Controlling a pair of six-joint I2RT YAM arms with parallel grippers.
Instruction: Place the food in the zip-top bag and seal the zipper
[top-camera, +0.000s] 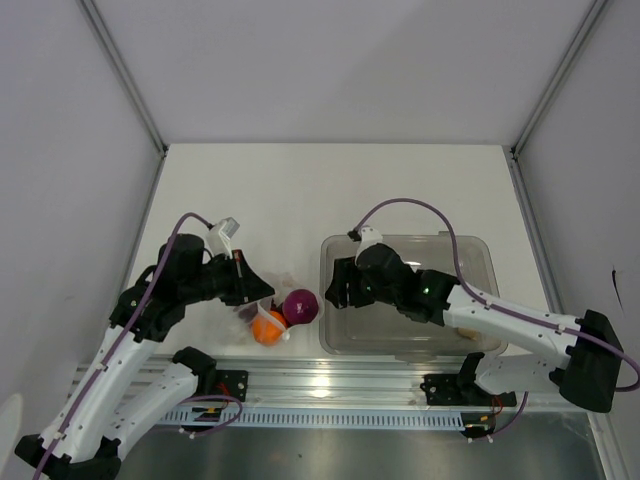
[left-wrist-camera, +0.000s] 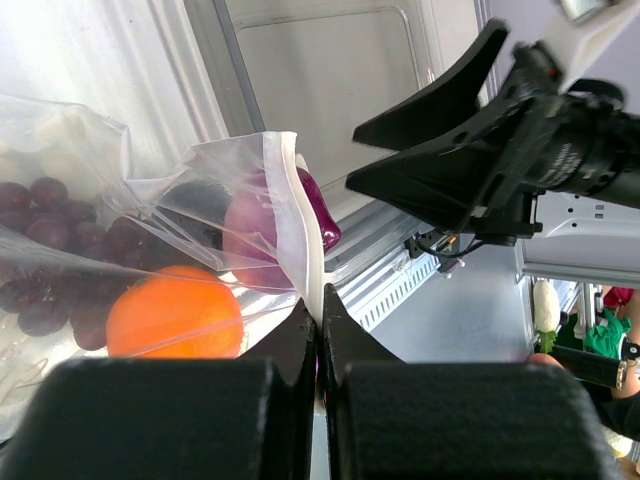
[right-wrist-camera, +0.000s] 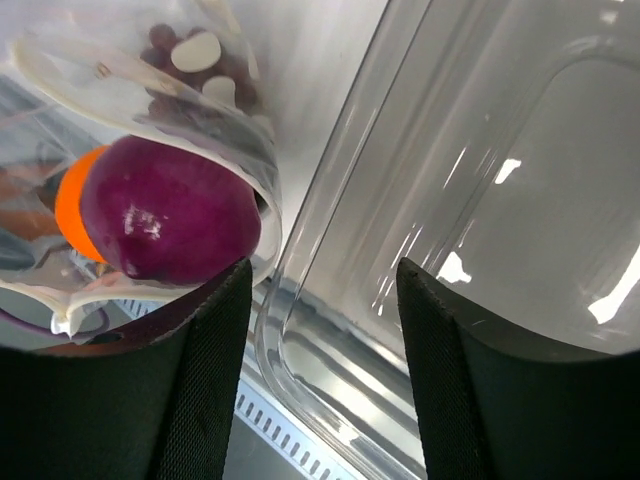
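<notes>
The clear zip top bag (left-wrist-camera: 60, 140) lies on its side at the left of the table, its mouth facing right. Inside are dark grapes (left-wrist-camera: 50, 225), an orange (left-wrist-camera: 175, 318) and a purple onion-like item (right-wrist-camera: 165, 215), which rests right at the mouth. My left gripper is shut on the bag's white zip edge (left-wrist-camera: 305, 225), pinching it upright. Over the left rim of the tray, apart from the bag, my right gripper stands part open with nothing between its fingers.
A clear plastic tray (top-camera: 480, 250) sits right of the bag, with a small pale item (top-camera: 466, 332) near its front right corner, partly behind the right arm. The back of the table (top-camera: 330, 185) is free. A metal rail (top-camera: 320, 375) runs along the front edge.
</notes>
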